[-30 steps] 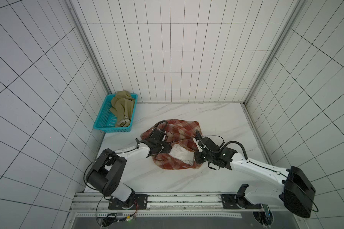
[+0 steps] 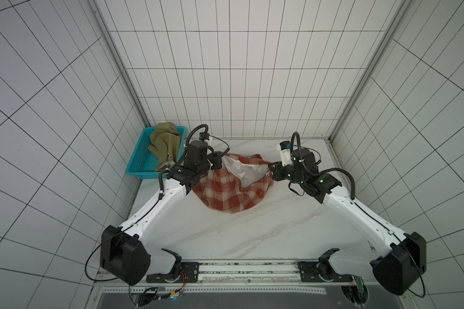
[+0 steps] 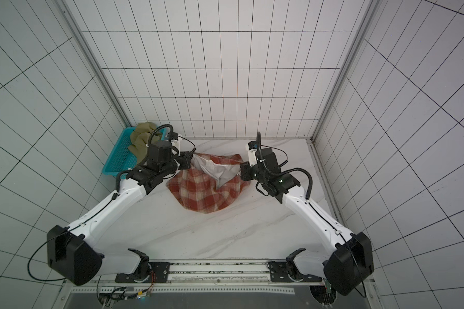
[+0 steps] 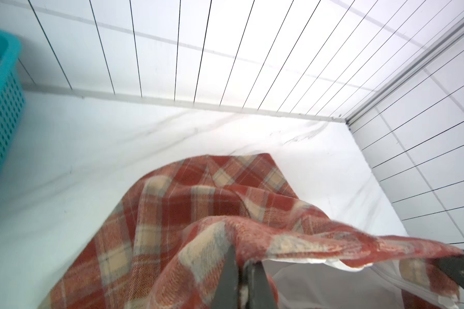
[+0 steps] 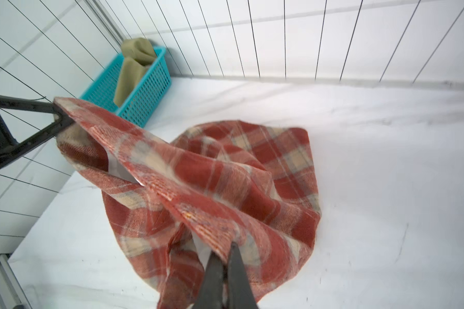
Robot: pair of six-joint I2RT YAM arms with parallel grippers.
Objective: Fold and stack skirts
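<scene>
A red and cream plaid skirt (image 2: 229, 195) with white lining (image 3: 216, 170) is held up at its band between both grippers, its lower part draped over the table. My left gripper is shut on the band, seen at the bottom of the left wrist view. My right gripper is shut on the other end of the band, which stretches taut between the two in the right wrist view.
A teal basket (image 2: 134, 162) with olive cloth (image 2: 162, 144) stands at the back left, partly behind my left arm. The white marble table (image 2: 304, 216) is bare around the skirt, bounded by tiled walls.
Both grippers have risen and moved toward the back, lifting the skirt's band off the table. The left arm has stretched out, and the skirt's white opening has moved back with them.
</scene>
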